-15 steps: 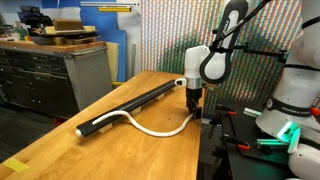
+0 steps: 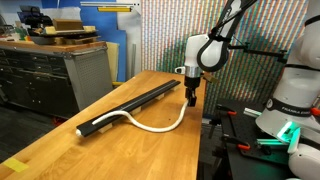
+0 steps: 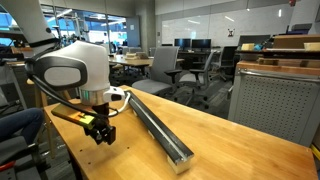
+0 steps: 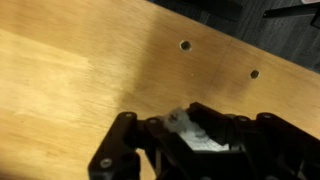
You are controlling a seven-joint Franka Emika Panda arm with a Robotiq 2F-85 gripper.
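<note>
A long white rope or hose (image 2: 150,129) curves across the wooden table (image 2: 110,155). It starts near the left end of a dark rail and rises at its right end to my gripper (image 2: 191,101). The fingers are shut, just above the tabletop. Whitish material (image 4: 184,124) shows between the dark fingers in the wrist view, so my gripper is shut on the rope's end. From the other side, my gripper (image 3: 106,136) is seen low over the near part of the table; the rope cannot be made out there.
The long dark rail (image 3: 163,136) lies across the table beyond the rope. Bare wood stretches out to the far side of the rail, and the table's edge is close to the arm. Office chairs (image 3: 165,65) stand in the background.
My gripper has risen slightly from the tabletop. The right end of the white rope has come up with it, while its left part lies as before.
</note>
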